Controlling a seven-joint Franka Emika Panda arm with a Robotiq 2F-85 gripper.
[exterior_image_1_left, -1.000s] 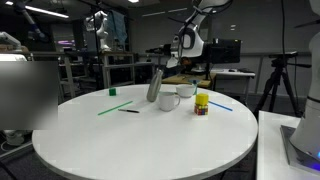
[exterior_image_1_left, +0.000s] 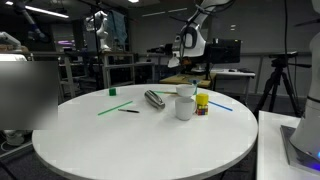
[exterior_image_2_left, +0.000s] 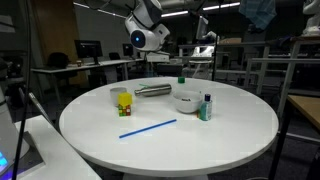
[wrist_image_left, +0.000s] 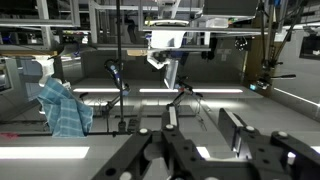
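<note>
A silver cylinder (exterior_image_1_left: 155, 99) lies on its side on the round white table (exterior_image_1_left: 110, 143); exterior view 2 shows the same silver cylinder (exterior_image_2_left: 154, 91) near the table's middle. A white mug (exterior_image_1_left: 184, 108) is beside it, with a white bowl (exterior_image_1_left: 185, 90) farther back. The yellow object (exterior_image_1_left: 202, 104) stands to the mug's right. In the wrist view my gripper has its fingers apart, with nothing seen between them. That view looks sideways at the room, with no tabletop visible. My arm (exterior_image_2_left: 145, 38) rises behind the table.
A bottle (exterior_image_2_left: 205, 108) stands by the bowl. A blue pen (exterior_image_2_left: 147, 129), a green pen (exterior_image_1_left: 115, 107), a dark pen (exterior_image_1_left: 129, 111) and a green cube (exterior_image_1_left: 112, 92) lie about the table. The front of the table is bare.
The silver cylinder stood steeply tilted, and now it lies flatter. The mug has shifted right, towards the yellow object, over the last second.
</note>
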